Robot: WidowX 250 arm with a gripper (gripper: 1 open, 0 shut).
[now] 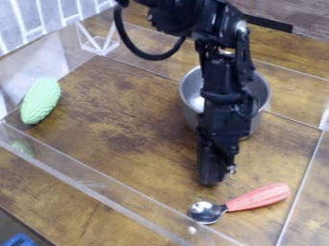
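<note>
The black arm comes down from the top centre, with the gripper (213, 171) low over the wooden board in front of a steel pot (253, 88), which it largely hides. The gripper looks shut, with nothing visible between its fingers. A spoon with a pink handle (260, 197) and a metal head lies to the front right of the gripper, apart from it.
A pale green ridged object (41, 100) lies at the left. Clear plastic walls border the work area. The wooden surface (110, 125) between the green object and the gripper is bare. A small blue item shows at the bottom left corner.
</note>
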